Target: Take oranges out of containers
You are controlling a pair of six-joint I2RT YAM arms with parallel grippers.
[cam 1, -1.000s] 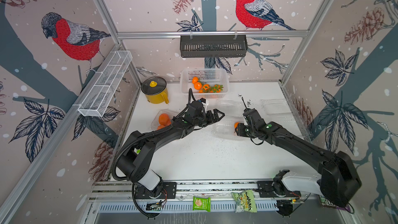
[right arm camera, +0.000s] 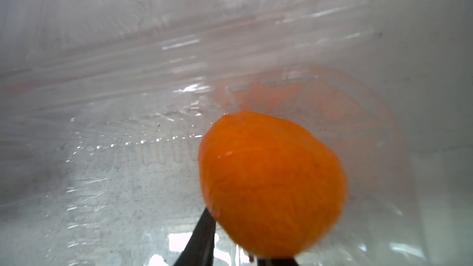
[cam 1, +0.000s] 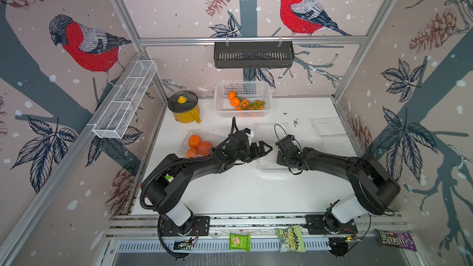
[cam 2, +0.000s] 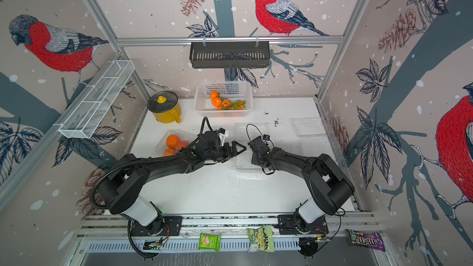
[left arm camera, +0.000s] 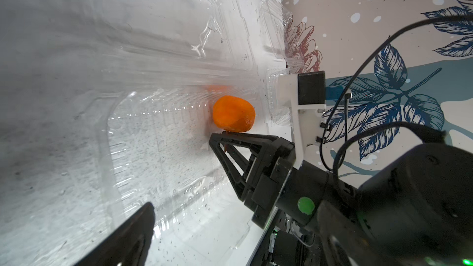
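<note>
An orange [left arm camera: 234, 113] lies over the clear plastic container [left arm camera: 115, 167] in the middle of the table. My right gripper is low over that container, one black finger [left arm camera: 244, 139] right against the orange's near side. In the right wrist view the orange [right arm camera: 271, 182] fills the middle and covers most of the fingertips; whether they grip it cannot be told. Open and empty, my left gripper [cam 1: 266, 148] hangs beside the container's left side. Several orange fruits [cam 1: 195, 141] sit in another clear container [cam 1: 183, 145] on the left, partly behind the left arm.
At the back stands a white basket [cam 1: 219, 93] with orange fruits and small tomatoes on a green stem. A yellow pot [cam 1: 183, 114] is at the back left. Empty clear trays [cam 1: 329, 127] lie at the right. The front table is free.
The right arm has moved left and lower over the middle container, now hiding the orange from above. The left arm has shifted slightly right and toward the front.
</note>
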